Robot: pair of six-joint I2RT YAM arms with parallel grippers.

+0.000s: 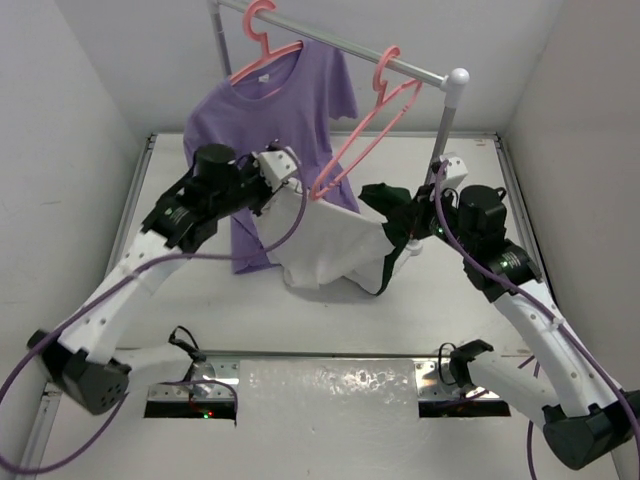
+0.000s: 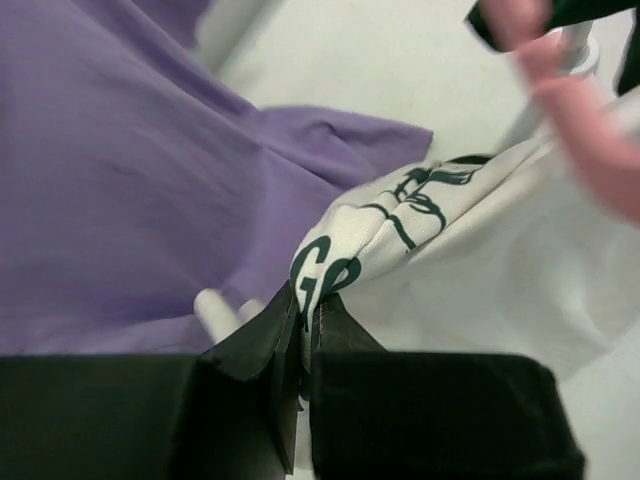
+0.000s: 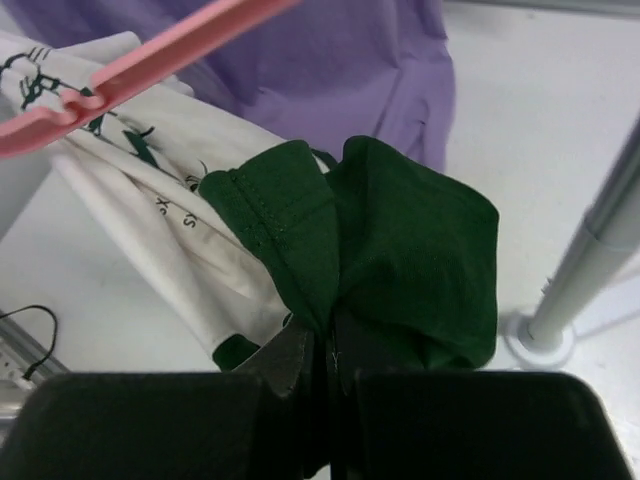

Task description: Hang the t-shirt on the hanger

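Stretched between my two grippers is a white t-shirt [image 1: 325,240] with dark green trim and green lettering. My left gripper is shut on its printed white cloth, bunched between the fingers. On the other side, my right gripper is shut on the dark green sleeve [image 3: 410,250]. A pink hanger [image 1: 352,160] hangs tilted from the rail, its lower end near the shirt's upper edge; whether they touch, I cannot tell. The hanger's arm [image 3: 150,75] crosses in front of the white cloth in the right wrist view.
A purple t-shirt [image 1: 265,120] hangs on another pink hanger [image 1: 262,45], behind my left gripper. The metal rail [image 1: 340,42] runs above, with its upright post [image 1: 444,130] close to my right gripper. The table's front part [image 1: 330,335] is clear.
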